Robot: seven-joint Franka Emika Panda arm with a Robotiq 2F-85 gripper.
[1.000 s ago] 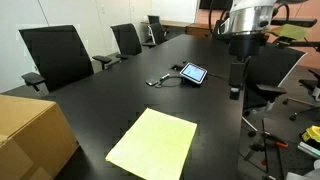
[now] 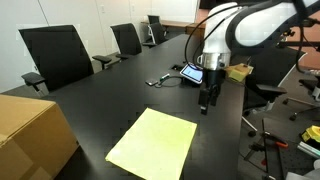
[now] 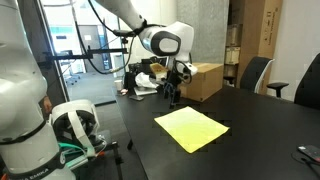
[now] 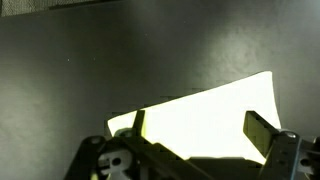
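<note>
A flat yellow cloth (image 2: 155, 142) lies spread out on the dark table, and the same cloth (image 3: 192, 128) shows in the second exterior view. My gripper (image 2: 209, 102) hangs over the table to the right of and beyond the cloth in the first exterior view. In the wrist view the gripper stands open, its dark fingers (image 4: 262, 131) wide apart. Between and beyond them the cloth (image 4: 205, 112) appears washed out to near white, with one corner at the right. Nothing is held.
A cardboard box (image 2: 38, 140) stands at the table's left in the first exterior view. A tablet (image 2: 191, 74) and cables lie farther back. Black chairs (image 2: 57, 54) line the far side. Around the cloth the table (image 2: 105, 106) is bare.
The arm has moved left in the first exterior view, from over the table's right edge toward the cloth. The cloth lies where it was.
</note>
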